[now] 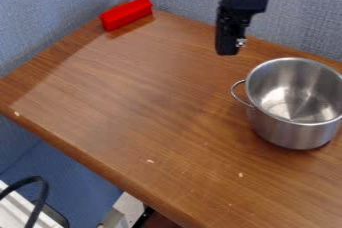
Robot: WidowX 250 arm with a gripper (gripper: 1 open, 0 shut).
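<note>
My black gripper (230, 42) hangs at the top, right of centre, above the back of the wooden table (120, 122) and above and a little behind a steel pot (294, 112). The gripper appears shut, with nothing visible between its fingers. The pot stands upright on the right, its wire handle at its left. A red block (126, 12) lies at the back left corner, apart from the gripper.
The middle and front of the table are clear. Padded walls line the back and left. Below the left edge are a cable and white equipment on a blue floor.
</note>
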